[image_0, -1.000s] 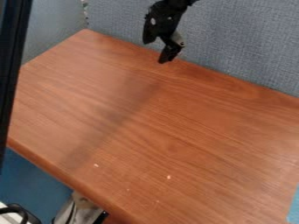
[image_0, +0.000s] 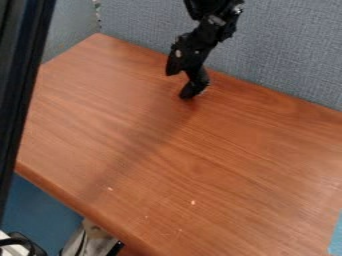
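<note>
A black robot arm hangs from the top of the view, and its gripper (image_0: 187, 84) is low over the back part of the wooden table (image_0: 174, 170), close to the grey fabric wall. Its fingers point downward. I see no object between them or beneath them; how wide they stand apart is hard to make out at this size.
The tabletop is bare apart from small light specks near the middle front. A grey partition (image_0: 267, 50) runs along the back edge. A black post (image_0: 20, 80) stands at the left, with cables below the front left edge.
The arm and gripper have come lower toward the tabletop since a second ago.
</note>
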